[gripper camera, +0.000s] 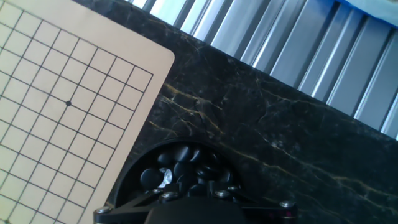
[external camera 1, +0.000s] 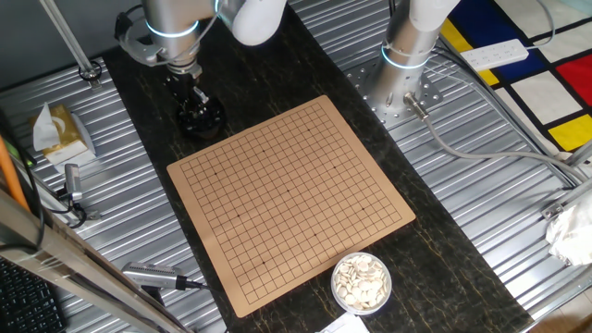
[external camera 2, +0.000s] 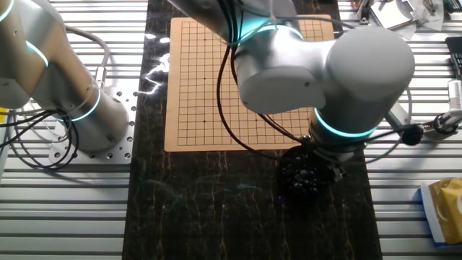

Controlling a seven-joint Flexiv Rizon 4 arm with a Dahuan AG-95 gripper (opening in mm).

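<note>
A round black bowl [external camera 1: 203, 117] of black stones stands on the dark table, just off one edge of the bare wooden grid board [external camera 1: 291, 203]. My gripper [external camera 1: 196, 104] is pointed down at the bowl, its tips at or inside the rim; the dark colours blend there. In the wrist view, shiny black stones [gripper camera: 150, 178] and one clear bright piece [gripper camera: 165, 177] show in front of the gripper. How far apart its fingers stand, and whether a stone is between them, is not visible. In exterior view 2 the arm covers part of the board.
A clear round tub of white stones [external camera 1: 361, 283] sits off the board's opposite side. My arm's base [external camera 1: 398, 88] stands to the right. At left are a tissue box [external camera 1: 67, 139] and a metal post. The board's surface is free of stones.
</note>
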